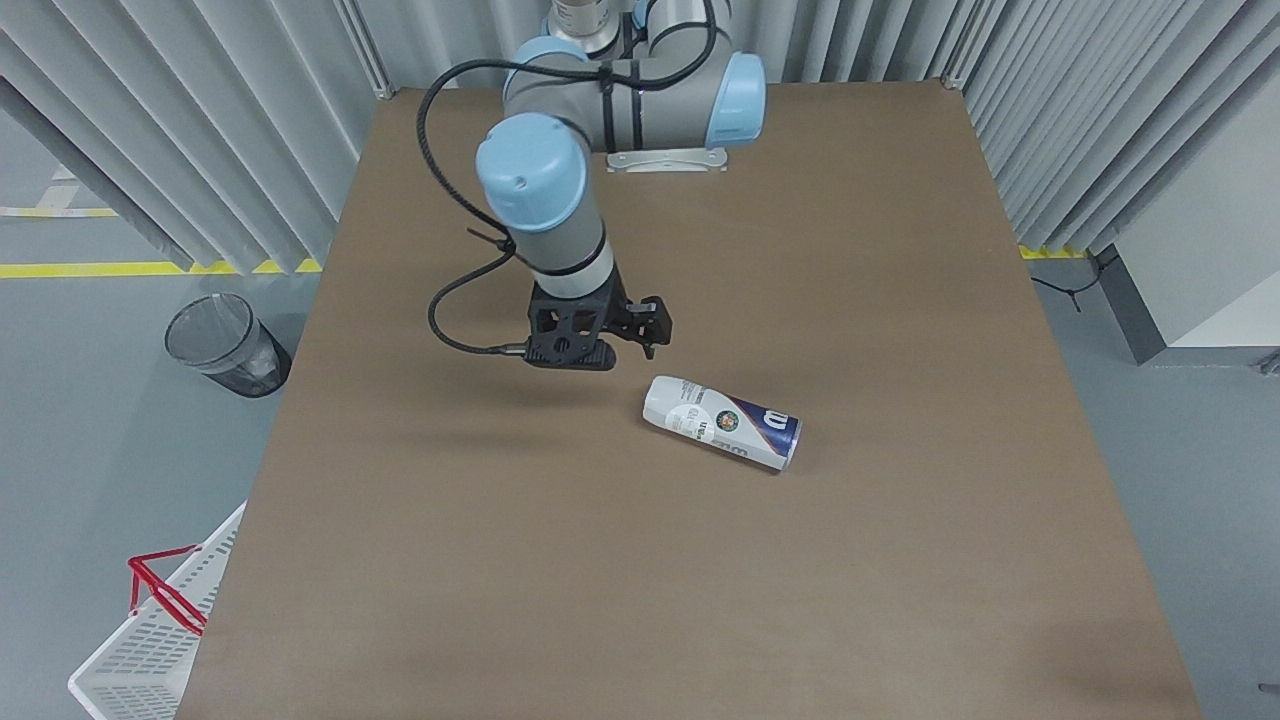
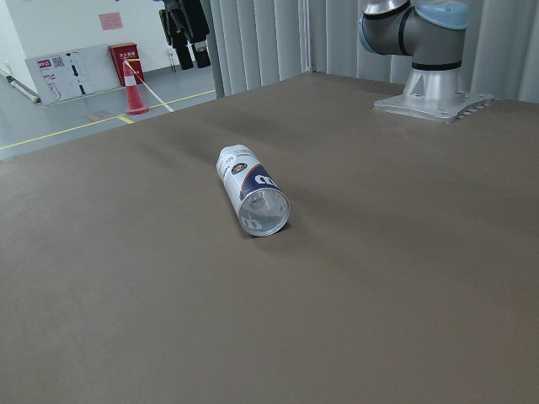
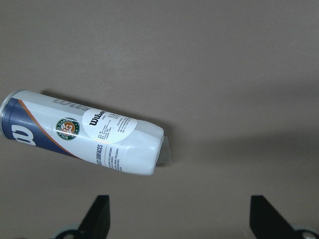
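Note:
A white and navy Wilson ball can (image 1: 720, 422) lies on its side on the brown table (image 1: 912, 540), in front of my gripper (image 1: 633, 338) and slightly to its right in the front view. In the left view the can (image 2: 251, 189) lies mid-table and my gripper (image 2: 189, 50) hangs above at the top. The wrist view shows the can (image 3: 79, 129) at the left, above the two black fingers of my gripper, which stand wide apart with nothing between them.
A dark bin (image 1: 228, 342) and a white basket (image 1: 150, 660) stand on the floor left of the table. Otherwise the tabletop is clear. Curtains hang behind the arm.

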